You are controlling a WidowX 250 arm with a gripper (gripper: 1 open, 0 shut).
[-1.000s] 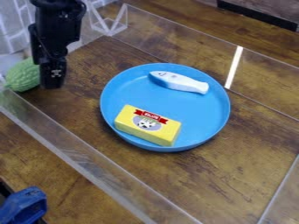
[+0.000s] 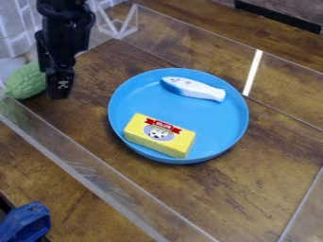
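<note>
My black gripper [image 2: 57,77] is at the upper left, open, its fingers pointing down beside a green object [image 2: 25,81] that lies against the left edge, partly hidden behind it. A round blue plate [image 2: 177,161] holds a small white fish-like item [image 2: 194,89] at its back and a yellow box [image 2: 159,135] with a red label at its front.
Clear walls or strips border the wooden table [image 2: 265,180] on several sides. A blue object [image 2: 23,225] sits at the lower left corner. Bare wood surrounds the plate on the right and below.
The gripper has shifted very slightly; the plate and the things on it have not moved.
</note>
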